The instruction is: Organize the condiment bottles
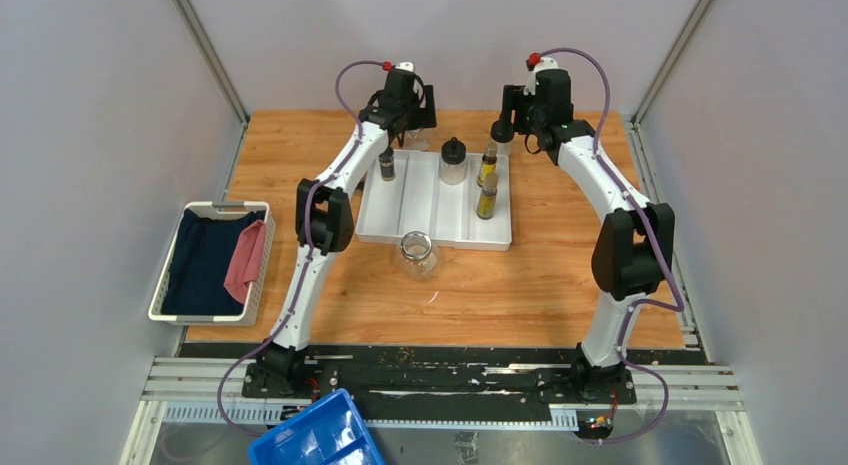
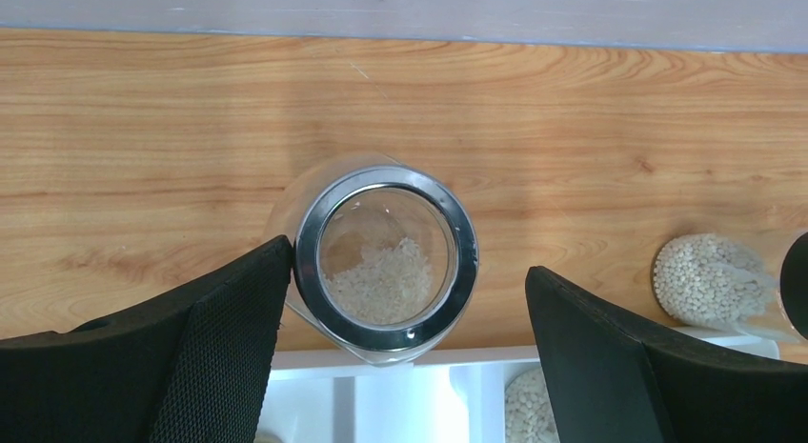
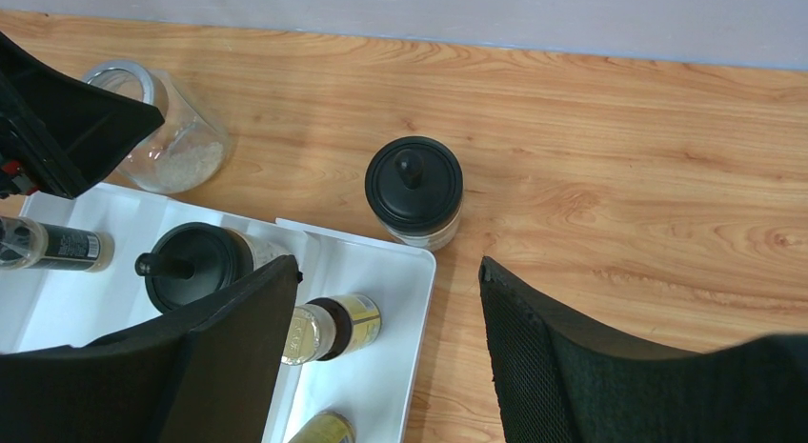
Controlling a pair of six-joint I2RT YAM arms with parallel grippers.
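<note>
My left gripper is open around the top of a glass jar of rice (image 2: 386, 343) behind the white tray (image 1: 430, 240), its left finger beside the steel rim. My right gripper stands open, empty, above the tray's back-right corner, near a black-lidded jar (image 3: 414, 186) outside the tray. Inside the tray are another black-lidded jar (image 1: 453, 165), a dark-labelled bottle (image 1: 387, 165) and two yellow-labelled bottles (image 1: 487, 200).
A second glass jar (image 1: 418, 255) stands at the tray's front edge. A laundry basket (image 1: 160, 285) is at the left, a blue bin (image 1: 320, 435) off the front. The table's right side is clear.
</note>
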